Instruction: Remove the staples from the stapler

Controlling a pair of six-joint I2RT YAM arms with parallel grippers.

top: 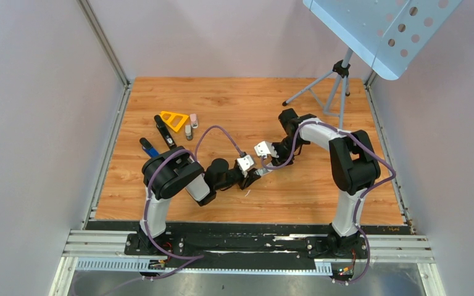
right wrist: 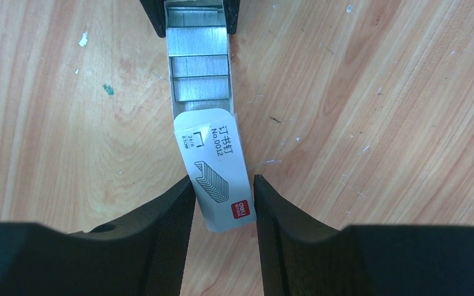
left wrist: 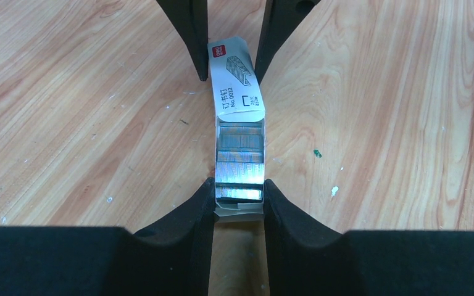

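Note:
A small white staple box [left wrist: 234, 80] sits low over the wooden table, its sleeve slid toward one end and rows of silver staples [left wrist: 239, 148] exposed in the tray. My left gripper is shut on the tray end. At the sleeve end, my right gripper has its fingers on either side of the printed sleeve; whether they press on it is hard to tell. In the top view both grippers meet around the box at the centre front. I cannot make out a stapler for certain.
At the left lie a black-handled tool [top: 164, 131], a blue tool [top: 149, 148], a yellow triangular piece [top: 174, 119] and small erasers or blocks [top: 194, 120]. A grey tripod [top: 339, 98] stands back right. The back middle of the table [top: 234, 98] is clear.

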